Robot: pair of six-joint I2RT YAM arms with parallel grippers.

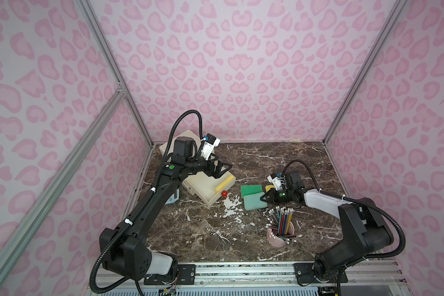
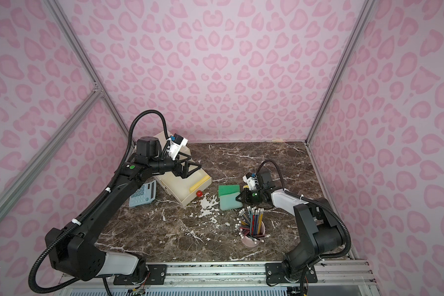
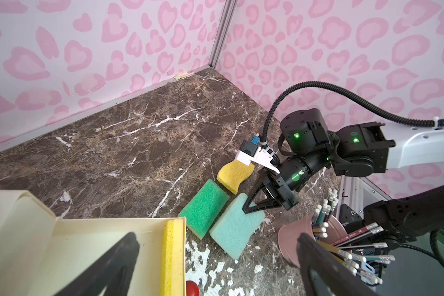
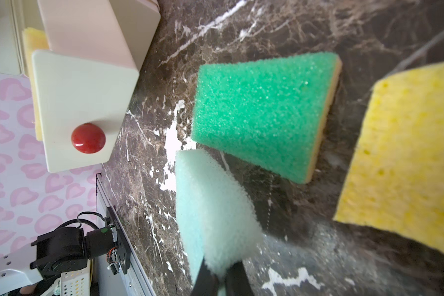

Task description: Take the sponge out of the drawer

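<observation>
My right gripper (image 1: 265, 197) is shut on a pale teal sponge (image 3: 235, 226), gripping one end. The teal sponge is low over the table, just in front of a green sponge (image 4: 261, 108); whether it touches the tabletop I cannot tell. The cream drawer (image 1: 201, 184) stands pulled out on the left, its red knob (image 4: 88, 138) facing front. Inside it, along the right wall, lies a yellow sponge (image 3: 172, 256). Above the drawer hangs my left gripper (image 1: 225, 169), open and empty.
Beside the green sponge lies a wavy yellow sponge (image 4: 409, 162). A pink cup (image 3: 295, 244) crowded with pencils stands close in front of the right gripper. A blue calculator (image 2: 143, 194) is left of the drawer. The back of the marble table (image 1: 261, 157) is clear.
</observation>
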